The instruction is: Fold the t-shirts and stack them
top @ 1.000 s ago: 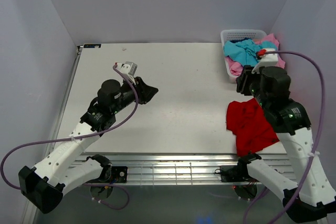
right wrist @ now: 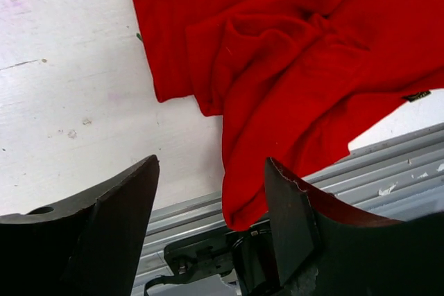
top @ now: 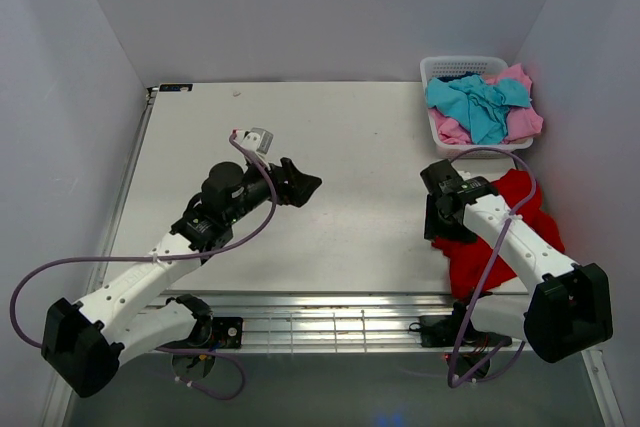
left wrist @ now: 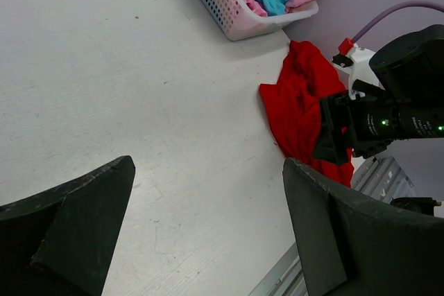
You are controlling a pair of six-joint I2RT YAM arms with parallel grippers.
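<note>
A crumpled red T-shirt (top: 530, 222) lies at the table's right front, one end reaching onto the front rail. My right gripper (top: 435, 227) hangs low over its left part; in the right wrist view the red cloth (right wrist: 291, 81) lies ahead of and between the open fingertips, not gripped. My left gripper (top: 305, 182) is open above the middle of the table (top: 360, 147), empty; in the left wrist view the red shirt (left wrist: 298, 95) is off to the right.
A white basket (top: 440, 67) at the back right holds a heap of turquoise and pink clothes (top: 480, 107). The left and middle of the table are bare. Walls bound the table at back and sides, a metal rail at the front.
My right gripper has come down from beside the basket to low over the red shirt. My left gripper moved slightly right earlier in this span.
</note>
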